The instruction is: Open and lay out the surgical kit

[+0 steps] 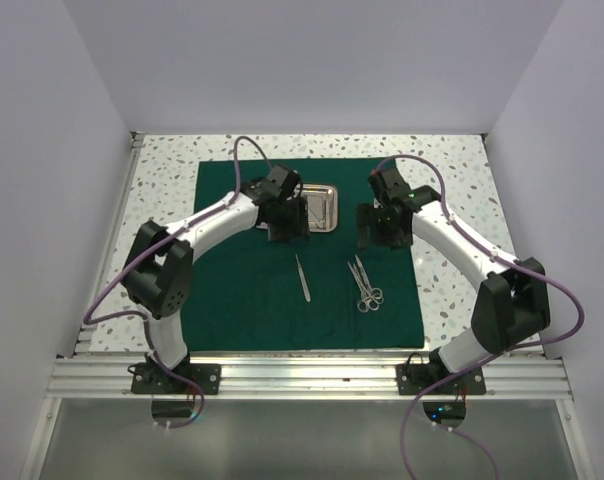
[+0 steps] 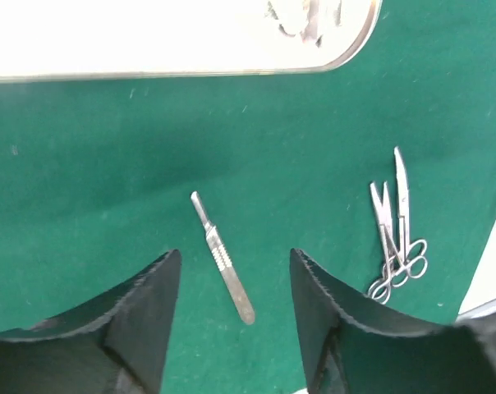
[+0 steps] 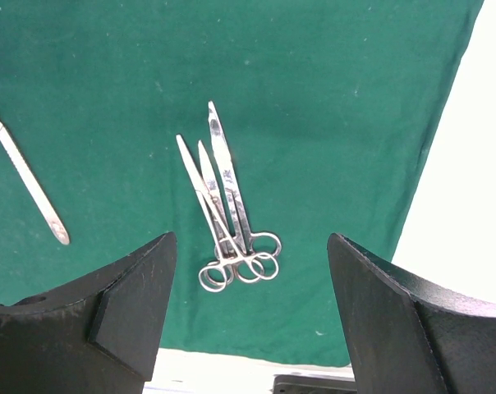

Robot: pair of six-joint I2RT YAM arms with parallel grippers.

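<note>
A steel tray (image 1: 324, 188) with instruments inside rests on the green cloth (image 1: 242, 310), partly under my left arm. A scalpel (image 2: 229, 275) lies on the cloth below the tray, beneath my left gripper, which is open and empty. Several scissor-like instruments (image 3: 223, 172) lie together at the cloth's right side, their handles toward the front. My right gripper hangs open above them, nothing between its fingers.
The speckled table (image 1: 462, 170) shows around the cloth. The cloth's front left is clear, as is the area between the tray and the back edge.
</note>
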